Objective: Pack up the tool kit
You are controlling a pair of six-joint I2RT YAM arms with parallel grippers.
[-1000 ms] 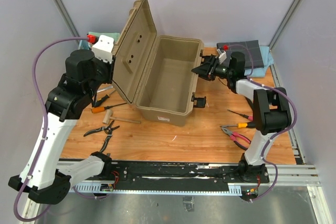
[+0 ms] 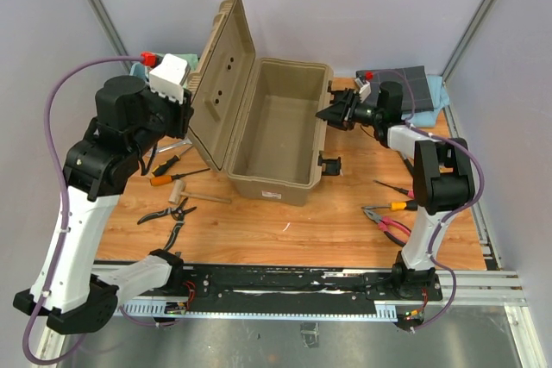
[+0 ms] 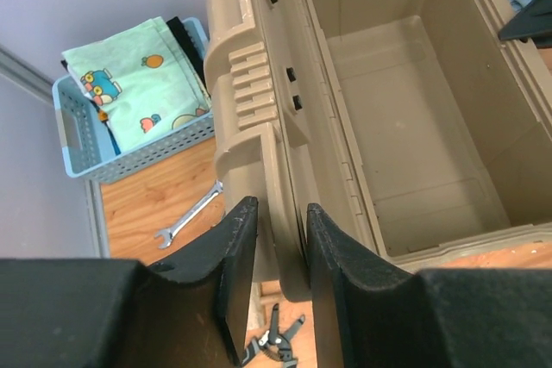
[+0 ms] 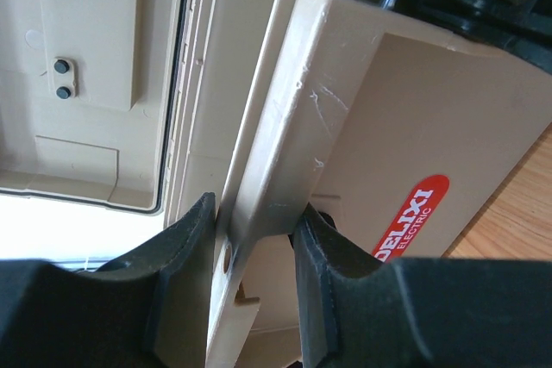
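The tan tool case [image 2: 272, 127] stands open and empty mid-table, its lid [image 2: 220, 75] raised on the left. My left gripper is shut on the lid's edge, as the left wrist view shows. On the case's right side, my right gripper has its fingers around the rim [image 4: 302, 101]; whether they grip it firmly is unclear. Tools lie on both sides: pruning shears [image 2: 172, 217], a hammer [image 2: 211, 198], screwdrivers [image 2: 172, 177], a wrench [image 3: 185, 217], pliers [image 2: 388, 226].
A blue basket [image 3: 138, 161] with folded cloth stands at the back left. Dark and blue cloths [image 2: 427, 114] lie at the back right. The front middle of the table [image 2: 302, 239] is mostly clear. Walls border the sides and back.
My left arm has shifted very slightly at the lid. The case and right gripper have wobbled slightly, with little net movement.
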